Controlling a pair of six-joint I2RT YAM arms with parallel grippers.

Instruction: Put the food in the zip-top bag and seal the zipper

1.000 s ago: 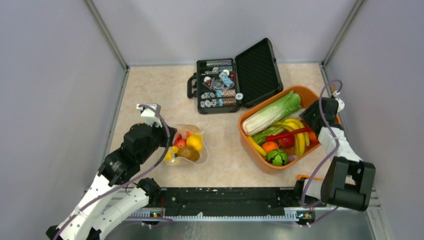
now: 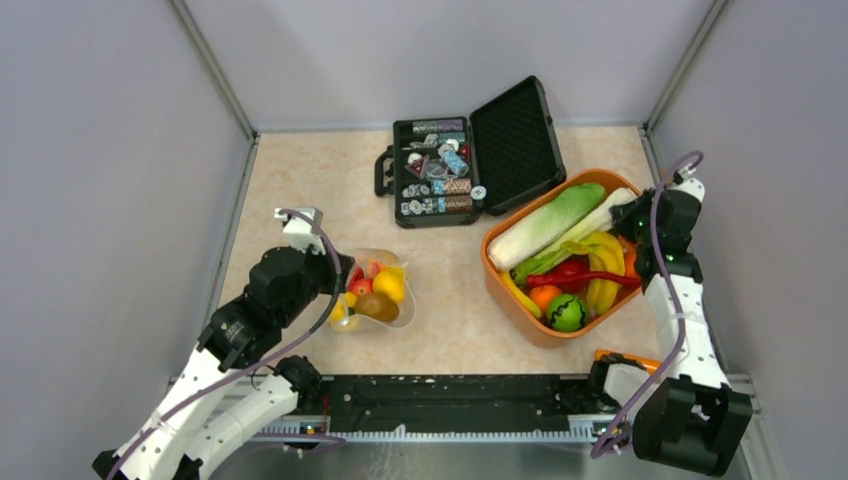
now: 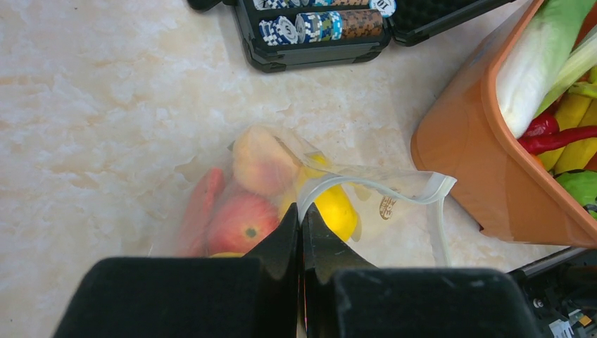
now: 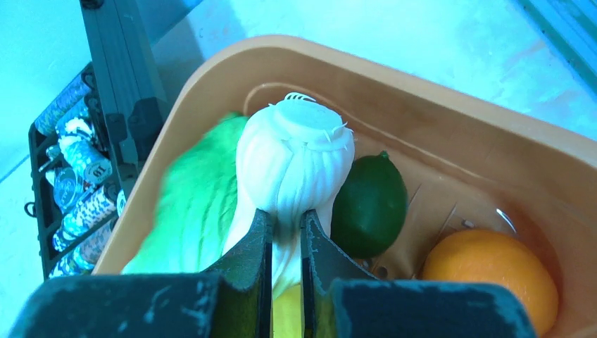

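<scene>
The clear zip top bag stands open on the table, holding several fruits such as a yellow lemon, a brown kiwi and a red apple. My left gripper is shut on the bag's pale zip rim. Over the orange bin, my right gripper is shut on a leek, gripping its white shaft below the root end. The leek's green leaves slant across the food in the bin.
Inside the bin lie a cabbage, bananas, a red chili, a small watermelon and an orange. Behind stands an open black case of poker chips. Bare table lies between bag and bin.
The right gripper is now further up and right with the leek, which now shows between cabbage and bananas. The left arm and bag have stayed still.
</scene>
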